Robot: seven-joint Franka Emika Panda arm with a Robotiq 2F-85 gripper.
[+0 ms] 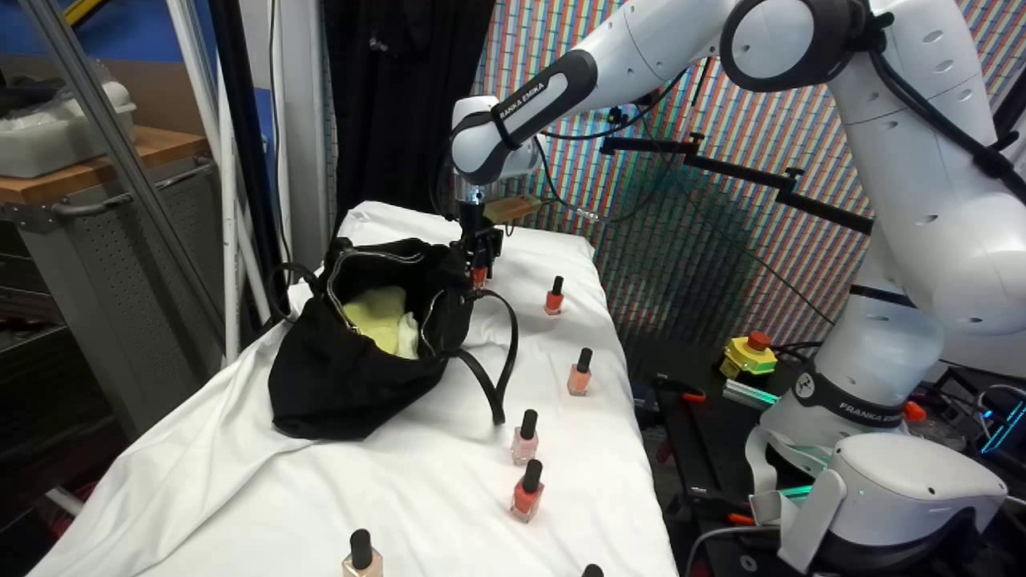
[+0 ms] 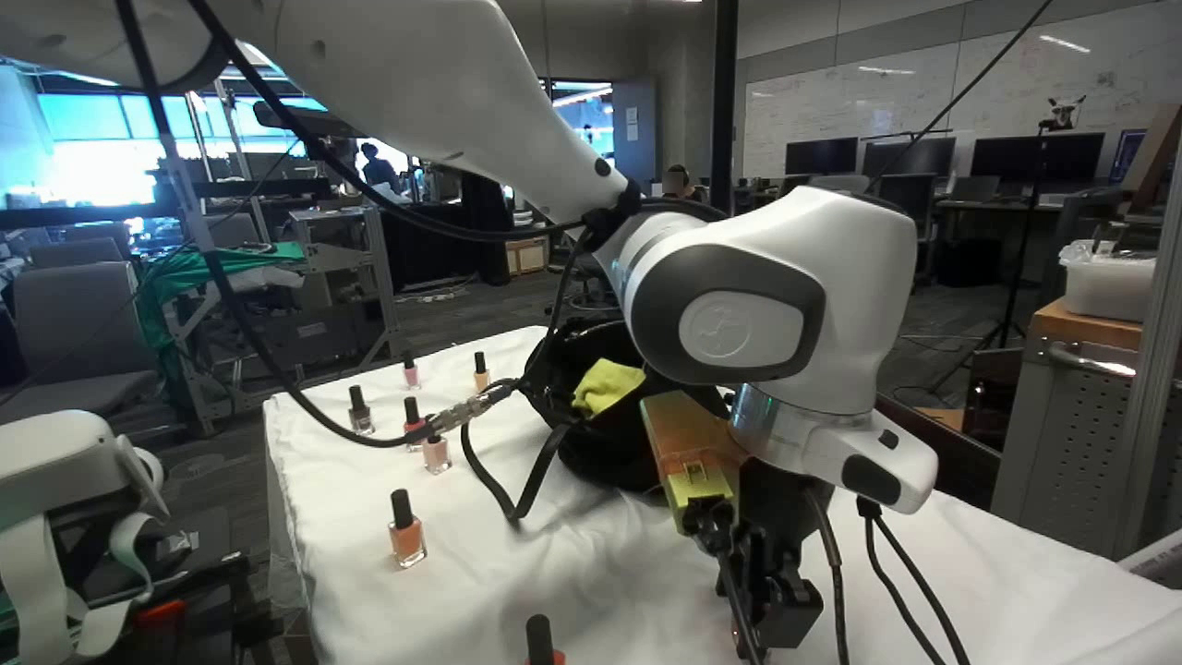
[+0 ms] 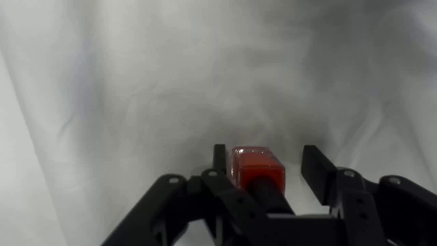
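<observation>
In the wrist view a red nail polish bottle (image 3: 262, 166) with a black cap stands on the white cloth between the fingers of my gripper. The left finger is close against the bottle, while a clear gap separates it from the right finger (image 3: 317, 172). The fingers are part open. From exterior view 1, the gripper (image 1: 482, 260) is low behind the black bag (image 1: 332, 385), with a bit of the red bottle showing below it. A yellow cloth (image 1: 377, 316) lies inside the open bag.
Several other polish bottles stand along the table, among them a red one (image 1: 554, 296), a peach one (image 1: 579, 373), a pale pink one (image 1: 525, 438) and a coral one (image 1: 527, 492). The bag's strap (image 1: 498, 385) loops onto the cloth close to the gripper's side.
</observation>
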